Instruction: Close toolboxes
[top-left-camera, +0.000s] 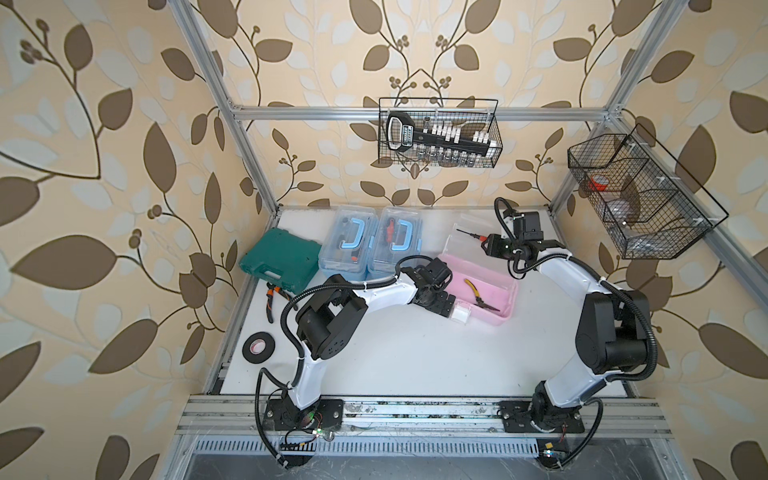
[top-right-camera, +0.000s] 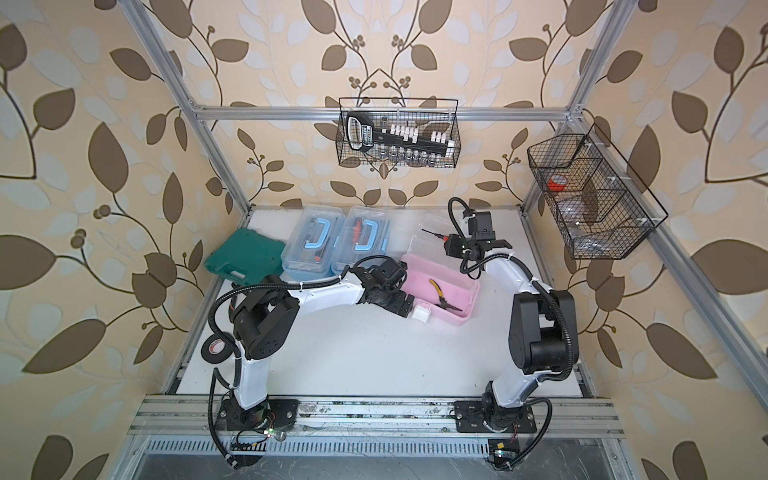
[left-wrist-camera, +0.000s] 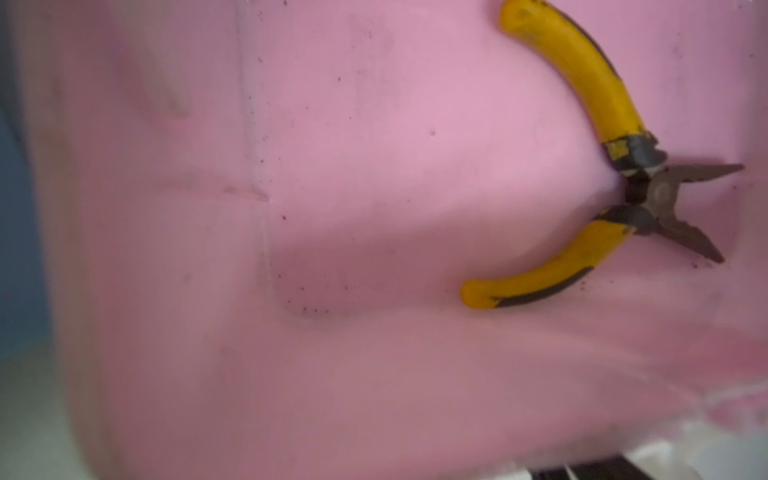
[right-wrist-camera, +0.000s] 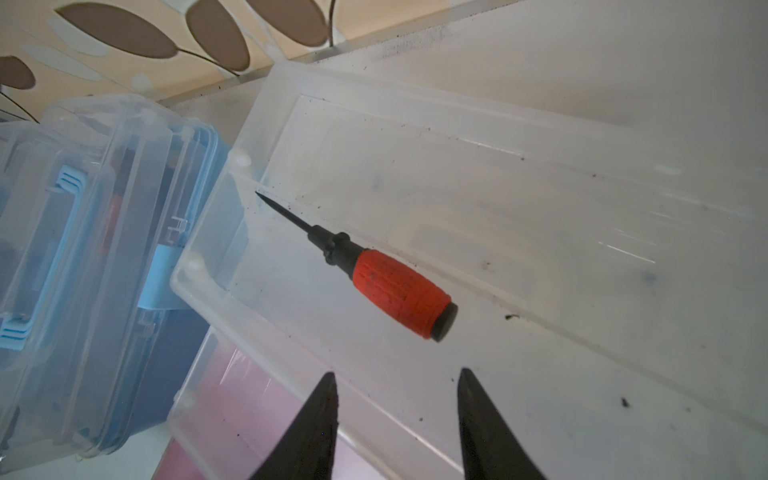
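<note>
An open pink toolbox (top-left-camera: 488, 288) holds yellow-handled pliers (left-wrist-camera: 560, 264). Its clear lid (right-wrist-camera: 520, 184) lies folded back, with a red-handled screwdriver (right-wrist-camera: 396, 292) on it. My left gripper (top-left-camera: 444, 301) is at the box's front-left edge, by the white latch (top-left-camera: 461, 313); its fingers are mostly out of the left wrist view, open by what little shows. My right gripper is over the lid, just to the front of the screwdriver, fingers apart with nothing between them.
Two shut clear-lidded blue toolboxes (top-left-camera: 344, 240) stand to the left, beside a green case (top-left-camera: 276, 256). Pliers and a roll of black tape (top-left-camera: 257, 348) lie at the far left. The front middle of the table is clear.
</note>
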